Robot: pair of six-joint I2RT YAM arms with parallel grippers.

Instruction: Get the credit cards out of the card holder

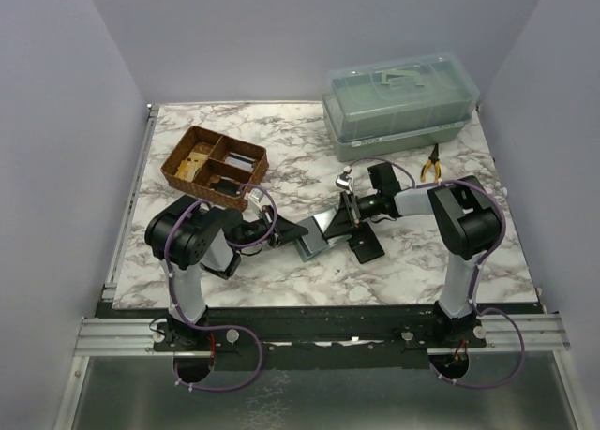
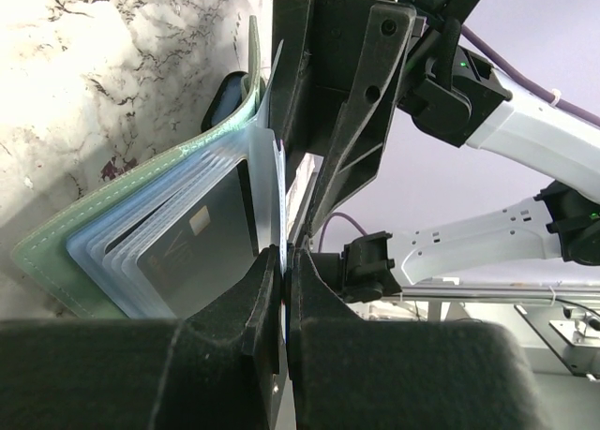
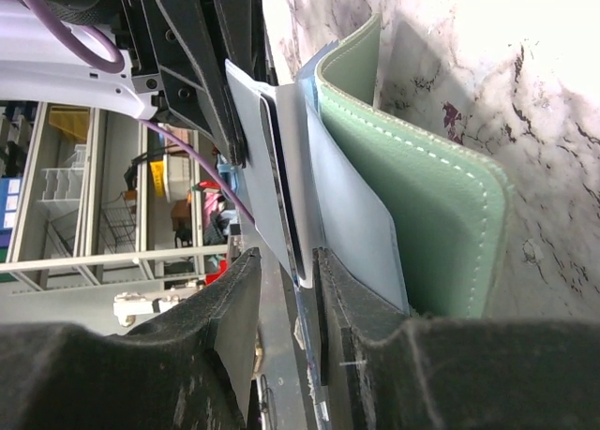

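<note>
The open card holder (image 1: 311, 247) lies mid-table between both grippers. In the left wrist view its green cover (image 2: 56, 247) holds clear sleeves with a dark card (image 2: 192, 252); my left gripper has its fingers close round the upright sleeves. The right wrist view shows the green cover (image 3: 422, 215) and a pale sleeve with a dark slot (image 3: 281, 177), my right gripper at its edge. Whether either gripper is shut on the sleeves I cannot tell for sure.
A dark flat object (image 1: 368, 247) lies right of the holder. A divided wicker basket (image 1: 187, 140) is at back left, clear plastic boxes (image 1: 394, 102) at back right, and pliers (image 1: 433, 158) beside them. The front of the table is fairly clear.
</note>
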